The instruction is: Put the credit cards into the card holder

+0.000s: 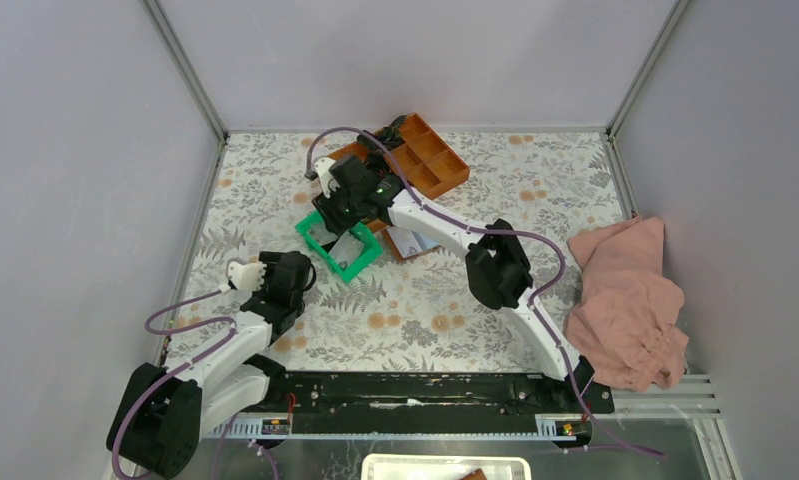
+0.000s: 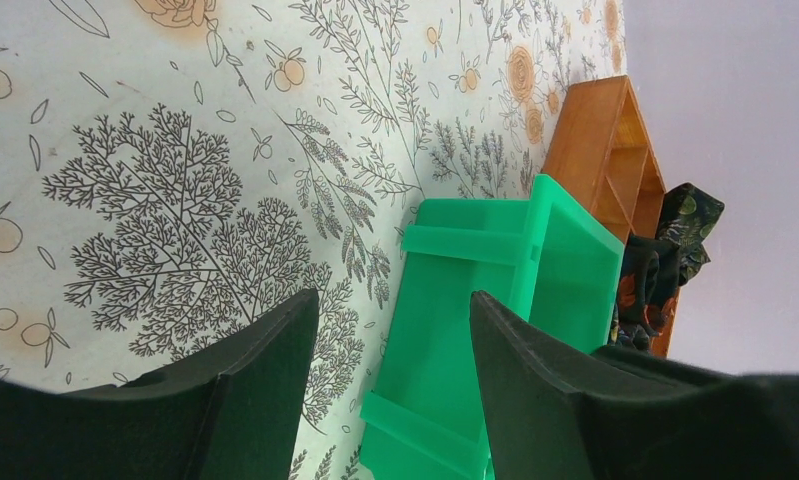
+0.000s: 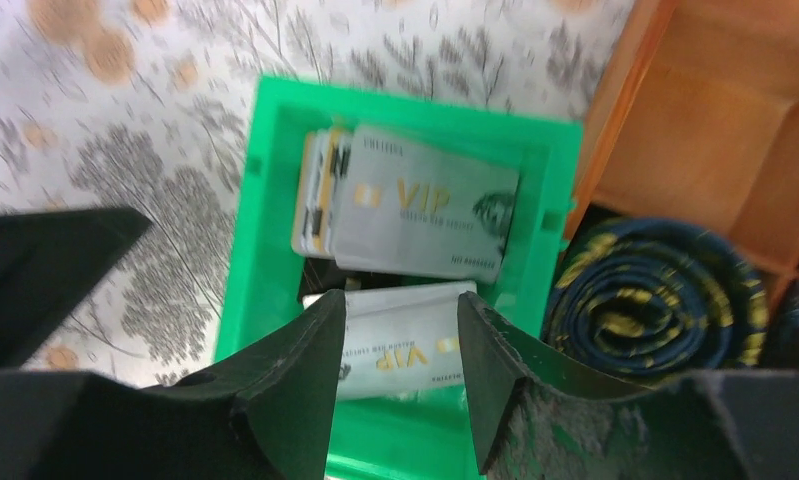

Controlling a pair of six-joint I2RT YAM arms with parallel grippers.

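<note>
The green card holder [image 1: 359, 269] stands left of the table's centre. In the right wrist view, one grey VIP card [image 3: 425, 230] lies in its upper part beside a few edge-on cards [image 3: 320, 190]. A second VIP card [image 3: 400, 345] is lower in the holder, partly behind the fingertips. My right gripper is above the holder with its fingers apart, that lower card showing in the gap below them. My left gripper is open and empty, off the holder's near left side.
An orange compartment box [image 1: 436, 160] holding dark items, including a coiled striped belt [image 3: 640, 300], sits behind the holder. An open box with a pale sheet [image 1: 412, 243] is close on the right. Pink cloth [image 1: 630, 305] lies far right. The front middle table is free.
</note>
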